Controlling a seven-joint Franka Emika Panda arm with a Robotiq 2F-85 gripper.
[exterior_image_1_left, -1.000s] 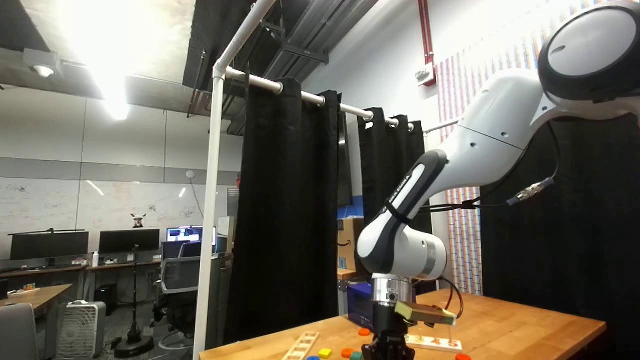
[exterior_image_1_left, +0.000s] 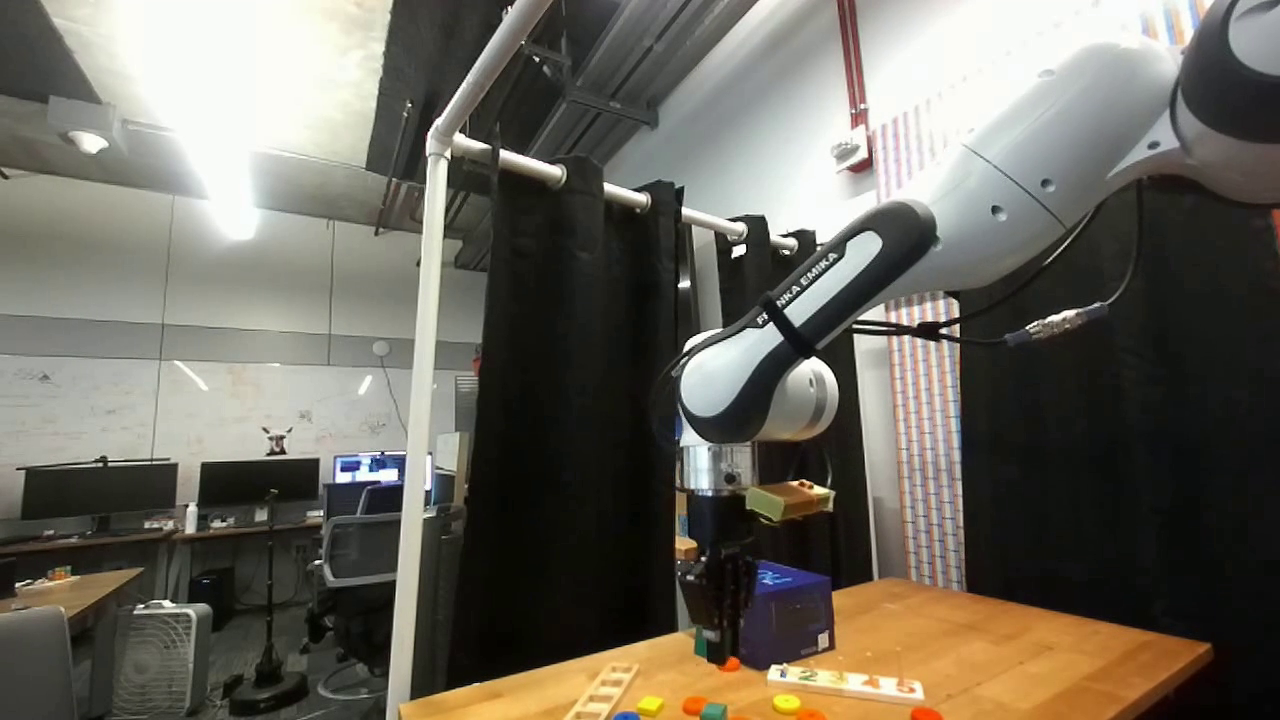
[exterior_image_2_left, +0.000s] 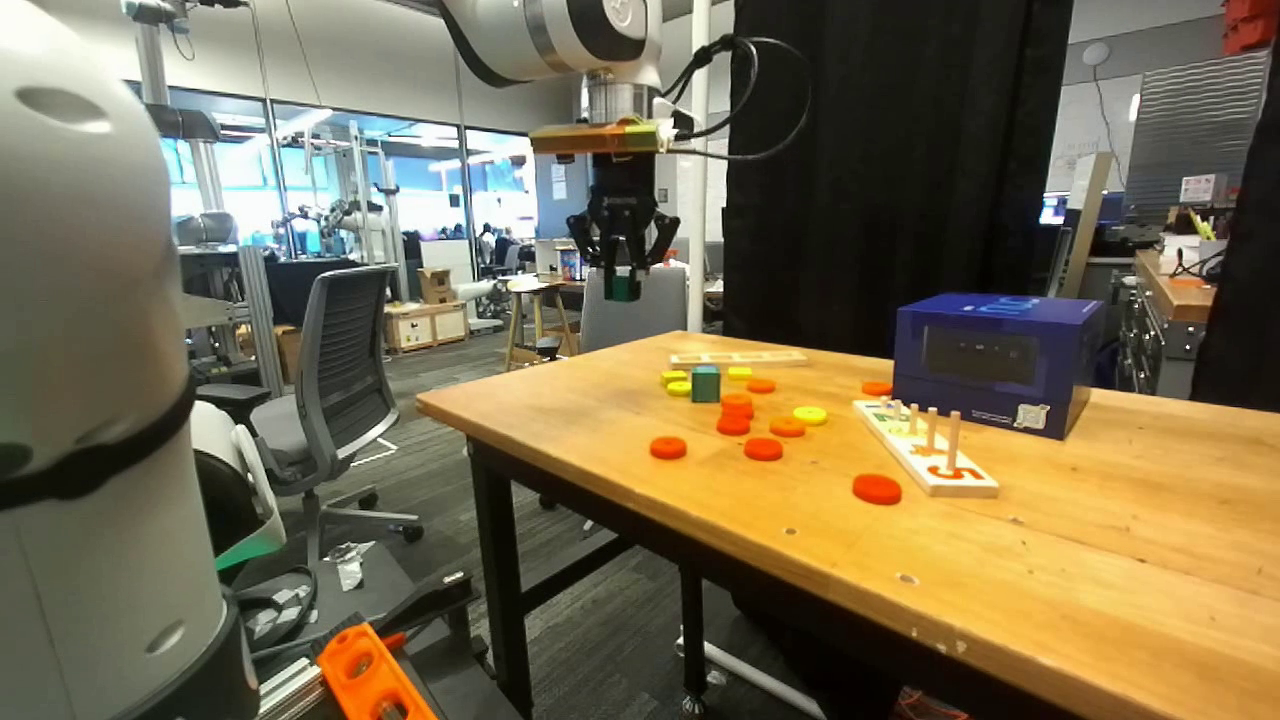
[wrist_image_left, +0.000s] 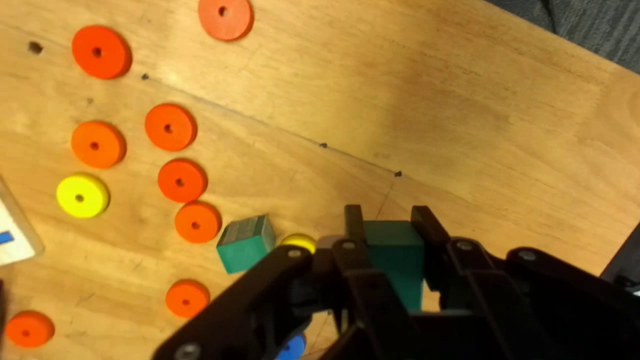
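Observation:
My gripper is shut on a green block (wrist_image_left: 396, 261), gripped between the two fingers in the wrist view. In exterior view 2 the gripper (exterior_image_2_left: 621, 288) hangs well above the table's far left part, with the held block (exterior_image_2_left: 620, 286) at its tips. A second green block (exterior_image_2_left: 705, 384) rests on the table below. In the wrist view this block (wrist_image_left: 244, 245) lies left of the fingers, close to an orange disc (wrist_image_left: 198, 222) and partly hidden yellow disc (wrist_image_left: 300, 242).
Several orange and red discs (exterior_image_2_left: 764, 449) are scattered over the table. A white board with numbered pegs (exterior_image_2_left: 930, 450) lies before a blue box (exterior_image_2_left: 996, 360). Behind the discs is a wooden frame (exterior_image_2_left: 738, 359). The table's right side (exterior_image_2_left: 1152, 516) is clear.
In exterior view 1 my gripper has risen from low near the table and shifted to the left, clear of the tabletop. The things on the table look unmoved.

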